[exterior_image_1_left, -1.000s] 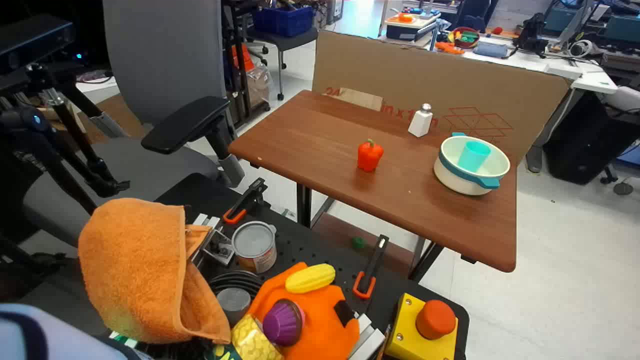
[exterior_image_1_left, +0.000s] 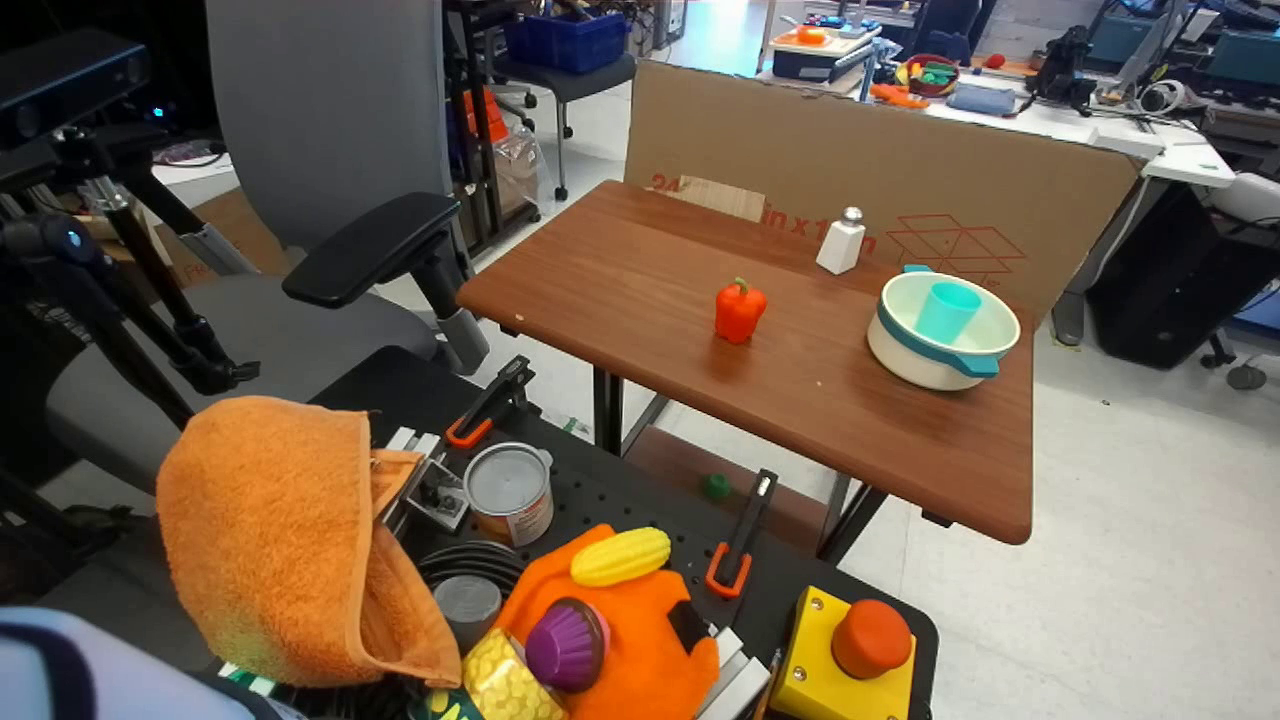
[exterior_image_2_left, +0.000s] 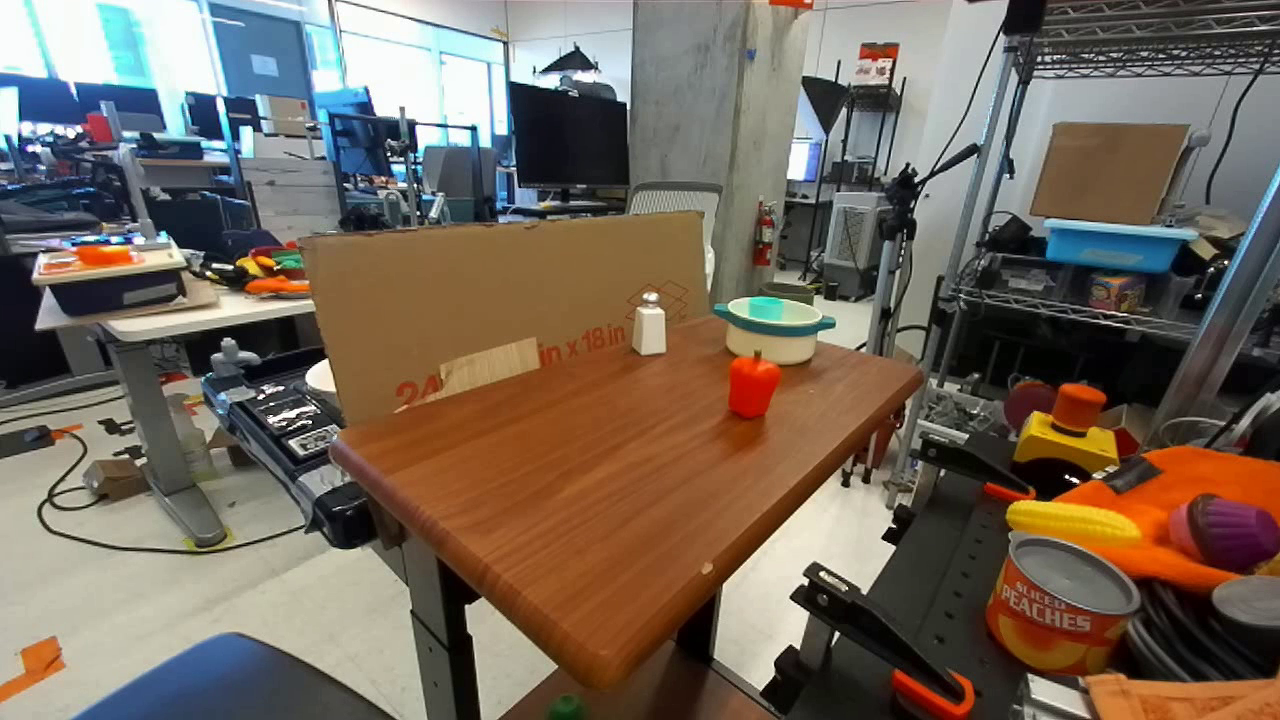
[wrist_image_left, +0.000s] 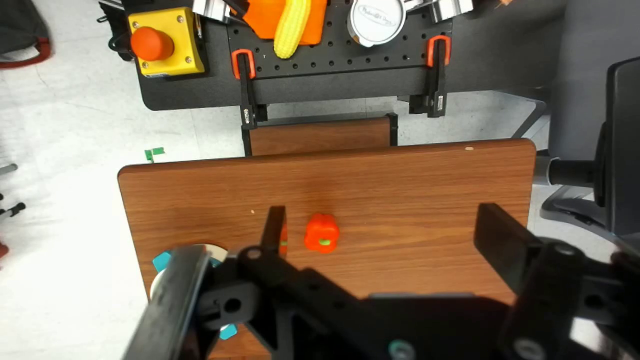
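Note:
On the brown table (exterior_image_1_left: 600, 258) stands a red toy pepper (exterior_image_1_left: 740, 312) with a green stem. A white shaker (exterior_image_1_left: 840, 244) with a grey top is near the cardboard, behind the pepper. At the table's right end sits a cream pot (exterior_image_1_left: 912, 354) with teal handles, a turquoise cup (exterior_image_1_left: 948, 312) inside it. In the wrist view, my gripper is open, its fingers wide apart and well above the table. The pepper (wrist_image_left: 322, 233) shows between the fingers, nearer the left one, untouched. My gripper hides most of the pot there. Neither exterior view shows the gripper.
A cardboard sheet (exterior_image_2_left: 516, 288) stands along the table's far edge. The black bench (wrist_image_left: 336, 87) carries clamps, a yellow corn (wrist_image_left: 292, 27), a peaches can (exterior_image_2_left: 1062, 606) and a red button on a yellow box (wrist_image_left: 171, 48). The table's left half is clear.

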